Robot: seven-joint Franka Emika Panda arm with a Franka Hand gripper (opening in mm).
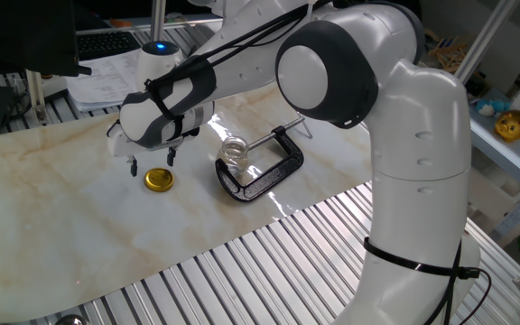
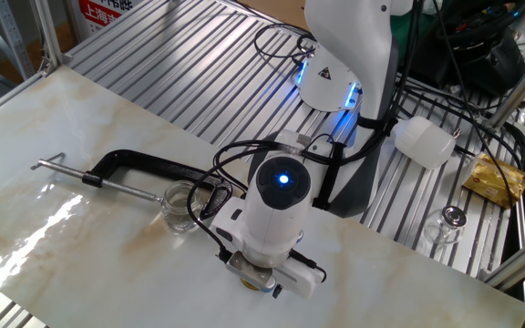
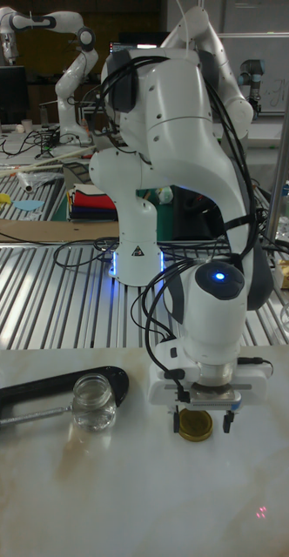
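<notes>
A round gold lid (image 1: 159, 180) lies flat on the marbled board. My gripper (image 1: 153, 166) stands above it, open, its two dark fingers wide apart with nothing held between them. From the front, the lid (image 3: 196, 426) shows between and below the fingers of the gripper (image 3: 203, 421). In the second exterior view the hand covers most of the lid (image 2: 250, 285). A clear glass jar (image 3: 93, 403), with no lid on it, stands beside a black C-clamp (image 1: 260, 181). The clamp's screw rod (image 2: 108, 186) reaches to the jar's side.
The marbled board (image 1: 52, 226) is bare around the lid on the side away from the clamp. Ribbed metal decking (image 2: 190, 64) runs along the board's edge by my base. Another small jar (image 2: 446, 224) and a gold packet (image 2: 495, 179) sit on the decking.
</notes>
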